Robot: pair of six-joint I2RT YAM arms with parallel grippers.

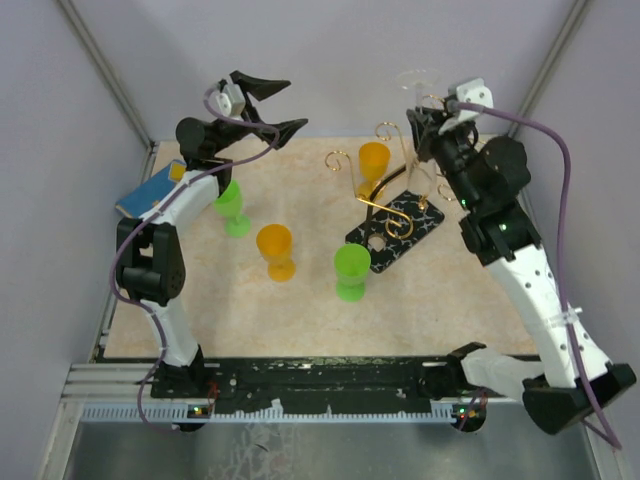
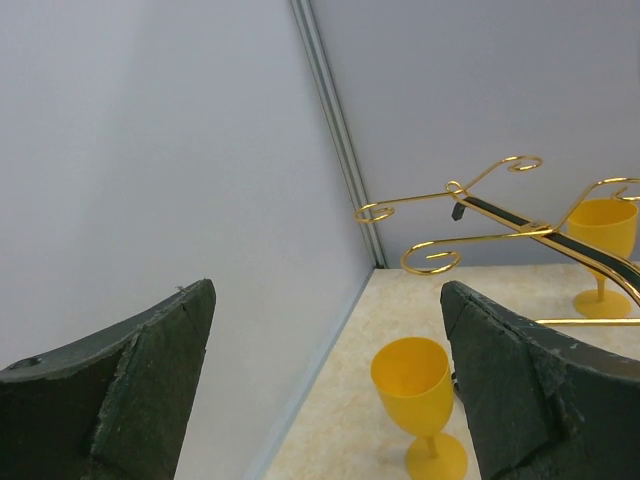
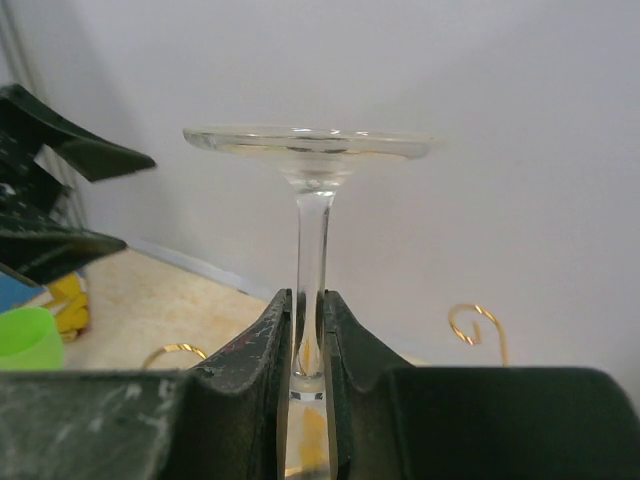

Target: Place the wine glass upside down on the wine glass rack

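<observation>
A clear wine glass point(image 3: 312, 240) is upside down, base up, with my right gripper shut on its stem; in the top view it hangs above the gold rack's point(image 1: 385, 210) back right. Whether it touches the rack I cannot tell. The rack stands on a dark base point(image 1: 410, 240) and also shows in the left wrist view point(image 2: 485, 237). My left gripper point(image 1: 285, 105) stands open and empty at the upper left, away from the rack.
Orange goblets point(image 1: 275, 245) point(image 2: 410, 380) and green goblets point(image 1: 352, 265) stand around the rack. A blue object point(image 1: 145, 195) lies at the left edge. The front middle of the table is fairly clear.
</observation>
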